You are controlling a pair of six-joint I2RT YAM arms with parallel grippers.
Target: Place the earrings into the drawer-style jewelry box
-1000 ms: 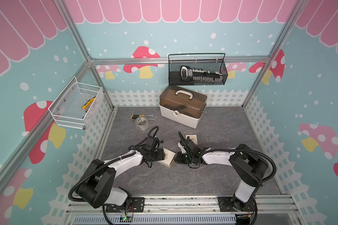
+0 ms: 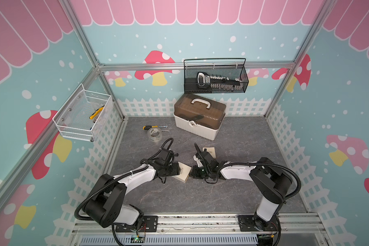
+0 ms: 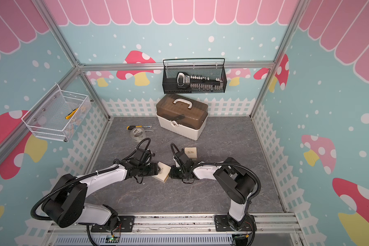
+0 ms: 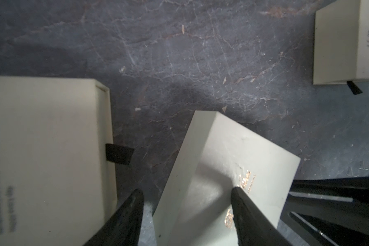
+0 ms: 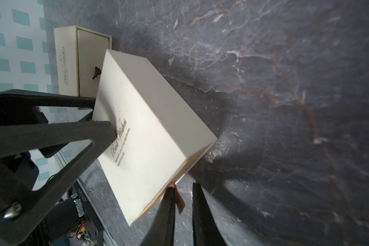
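Note:
A cream box with gold lettering (image 2: 182,174) lies between the grippers on the worktop; in the left wrist view (image 4: 201,172) it sits below my left gripper, whose fingers stand apart over it. My right gripper is at a cream box's side (image 5: 139,135), by a ribbon tab on its edge; whether it grips the tab I cannot tell. More cream boxes with dark tabs appear at left (image 4: 45,160) and upper right (image 4: 340,49) in the left wrist view. I see no earrings.
A brown-lidded case (image 2: 198,121) stands at the back. A tape roll (image 2: 155,135) and a screwdriver (image 2: 149,127) lie behind the left arm. A black basket (image 2: 215,78) and a white basket (image 2: 82,119) hang on the walls.

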